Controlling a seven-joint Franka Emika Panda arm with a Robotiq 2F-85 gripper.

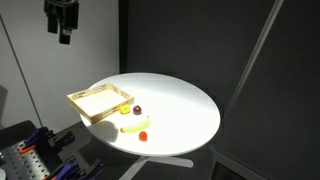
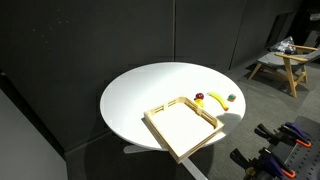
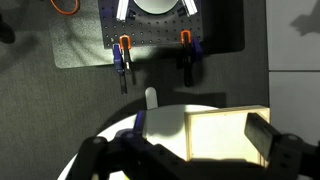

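At the upper left of exterior view 1 my gripper (image 1: 57, 36) hangs high above the floor, near the tray's side of the table. Its two dark fingers stand well apart in the wrist view, and nothing is held between them. A shallow wooden tray (image 1: 99, 101) rests on the round white table (image 1: 180, 95). Beside the tray are a yellow fruit (image 1: 125, 109) and a dark red fruit (image 1: 138, 110). A banana (image 1: 135, 127) lies nearer the front edge, with a small red item (image 1: 143, 136) close to it. The tray looks empty in exterior view 2.
The robot's perforated base plate (image 3: 150, 30) lies beyond the table in the wrist view, with orange-and-black clamps (image 3: 186, 50) along it. A wooden chair (image 2: 284, 65) stands far off at the right in exterior view 2. Much of the table is bare.
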